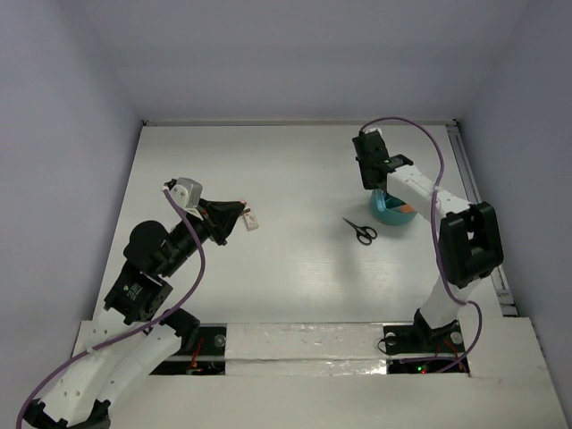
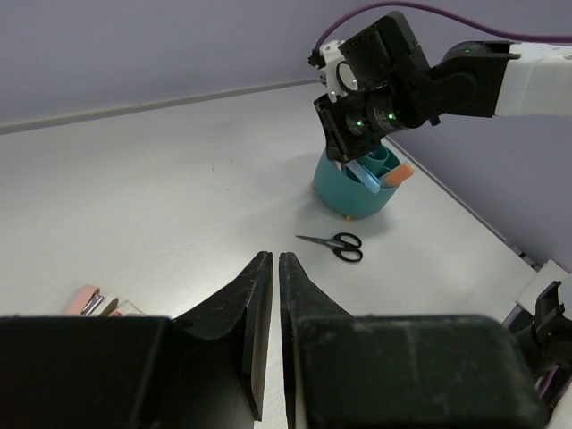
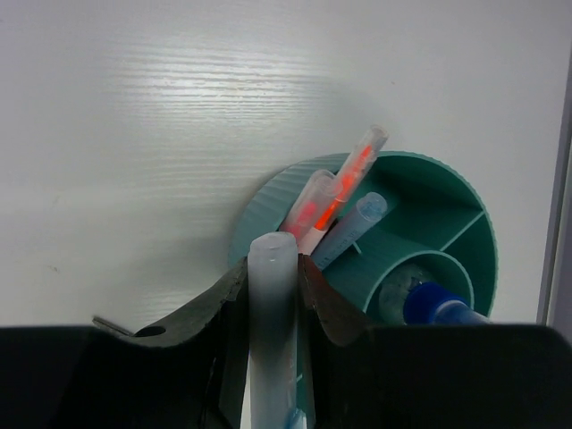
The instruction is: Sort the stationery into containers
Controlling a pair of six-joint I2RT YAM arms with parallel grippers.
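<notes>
My right gripper is over a teal divided pen cup (image 1: 393, 214), a long translucent stick (image 3: 273, 357) between its fingers; whether they grip it I cannot tell. Several markers stand in the cup, among them an orange-tipped one (image 3: 357, 161) and a blue-grey one (image 3: 349, 228). Black scissors (image 2: 347, 250) lie left of the cup in the top view. A pink stapler (image 2: 82, 299) and a small pale box (image 1: 251, 220) lie left of centre. My left gripper is shut with nothing visible between its fingers, beside these items.
The middle and back of the white table (image 1: 295, 170) are clear. Grey walls bound the sides and back. The right arm spans the table's right side.
</notes>
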